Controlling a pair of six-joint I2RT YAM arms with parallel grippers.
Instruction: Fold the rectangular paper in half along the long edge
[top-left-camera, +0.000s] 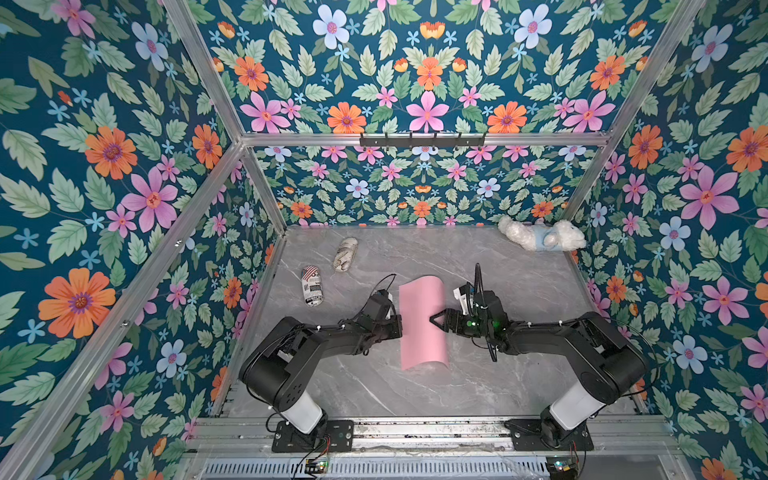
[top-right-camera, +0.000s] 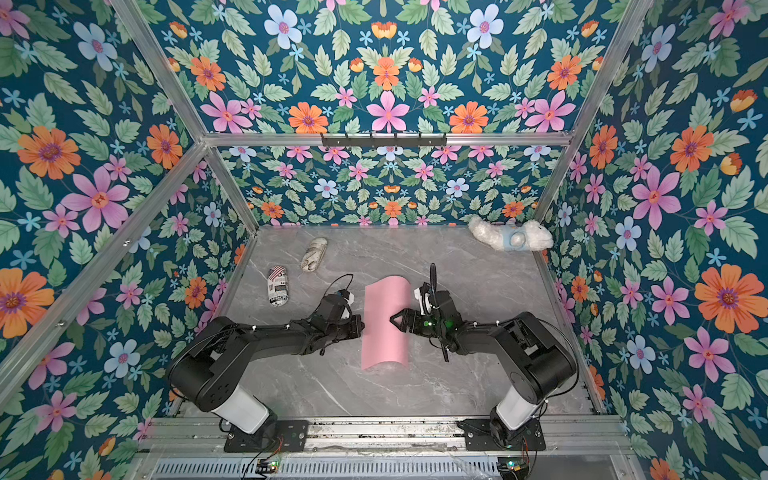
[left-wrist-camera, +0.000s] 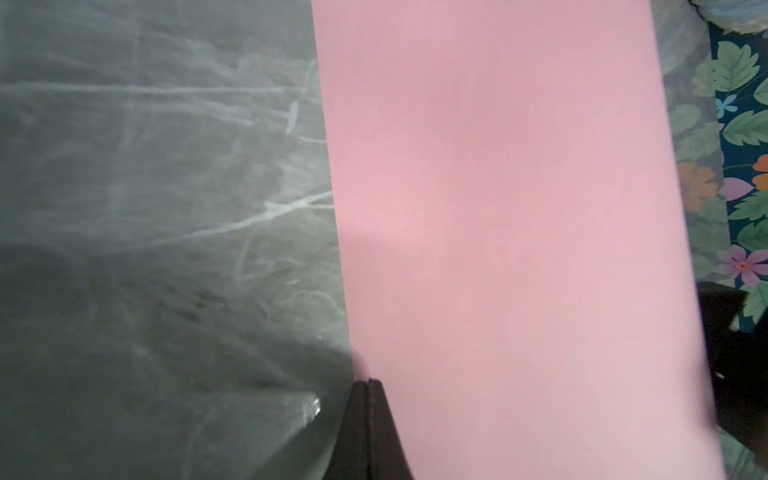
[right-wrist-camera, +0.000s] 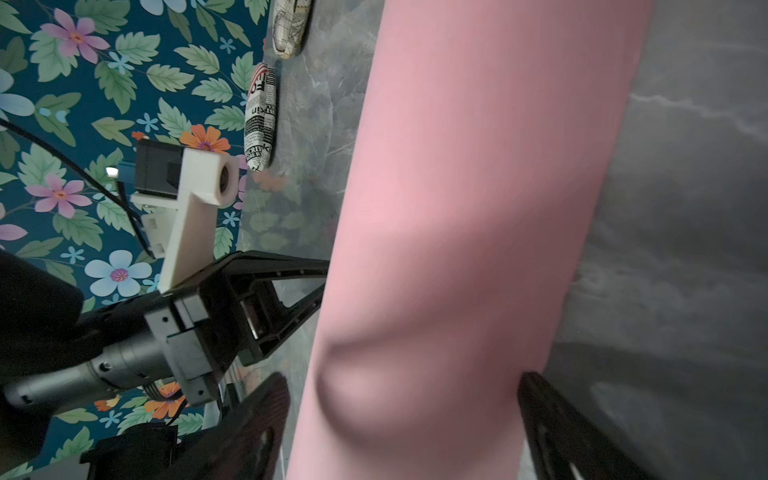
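Observation:
The pink paper (top-left-camera: 421, 324) stands bowed upward between my two arms, its long sides running away from the base. In the left wrist view, my left gripper is shut, its tips right at the paper's left long edge. Whether any paper is caught between them cannot be told. My right gripper is open at the opposite side. One of its fingers (right-wrist-camera: 552, 416) meets the paper's right edge, while the other shows at the far side of the bulge, where a shadowed dent marks the sheet.
Two slim printed bundles, one newspaper-like (top-left-camera: 312, 285) and one pale (top-left-camera: 345, 254), lie at the table's left. A white fluffy roll with a blue band (top-left-camera: 544, 235) rests at the back right. Grey table (top-left-camera: 432, 249) behind the paper is clear.

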